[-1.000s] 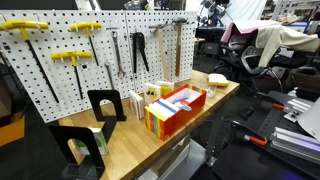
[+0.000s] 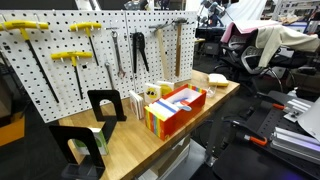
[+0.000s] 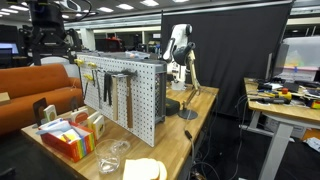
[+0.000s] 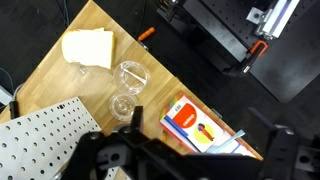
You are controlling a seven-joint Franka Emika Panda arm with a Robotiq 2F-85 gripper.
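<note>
In the wrist view, my gripper stands open, its dark fingers wide apart along the lower edge and nothing held between them. Beneath it lies a box with a striped rim [image 4: 176,105], holding colourful flat items and a white-handled object. Exterior view 1 shows the same red and yellow box [image 2: 158,126] near the table's front edge, with a blue and white item [image 2: 184,106] inside. From the other side, the box [image 3: 72,152] sits at the left end of the table. My dark arm [image 3: 50,40] hangs above that end.
A perforated board [image 2: 60,90] with hung tools runs along the table's back. Black bookends [image 2: 80,150] stand left of the box. Clear round containers [image 4: 130,75] and pale bread-like slices [image 4: 88,47] lie beyond it. The table [image 3: 178,150] has bare wood past the slices.
</note>
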